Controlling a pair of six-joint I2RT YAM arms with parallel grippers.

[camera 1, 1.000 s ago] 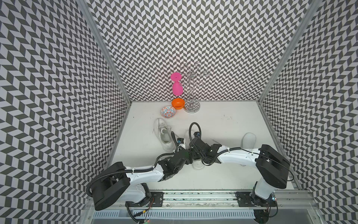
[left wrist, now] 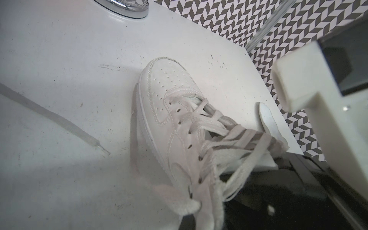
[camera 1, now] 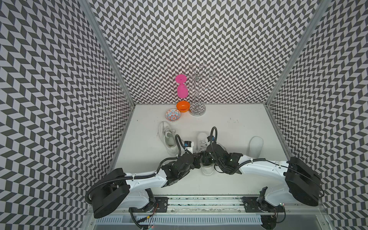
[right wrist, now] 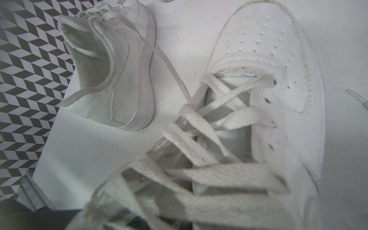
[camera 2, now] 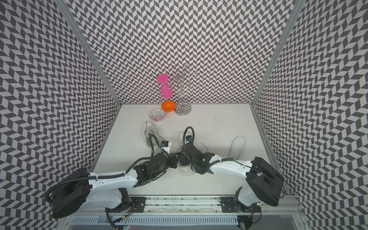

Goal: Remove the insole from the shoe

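Note:
A white laced shoe [camera 1: 207, 169] stands in the middle of the table, its toe pointing to the back. Both grippers meet over its opening: my left gripper [camera 1: 199, 161] at the left side, my right gripper [camera 1: 207, 158] at the right. Both are shut; the arms and laces hide their fingertips, and nothing shows between them. In the left wrist view, loosened laces [left wrist: 245, 141] cross in front of black gripper parts. The shoe's inside, seen from the right wrist through the laces [right wrist: 230, 115], is mostly hidden. A loose white insole [camera 1: 255, 146] lies flat at the right.
A second white shoe [camera 1: 168, 138] stands at the left, one lace trailing toward the middle. Behind it are a patterned bowl [camera 1: 172, 115], an orange bowl [camera 1: 183, 106] and a chrome stand [camera 1: 197, 109]. Back right is free.
My right arm has moved to the right and its elbow has swung outward. The middle shoe has shifted slightly right; my left gripper has followed a little. The loose insole has not moved.

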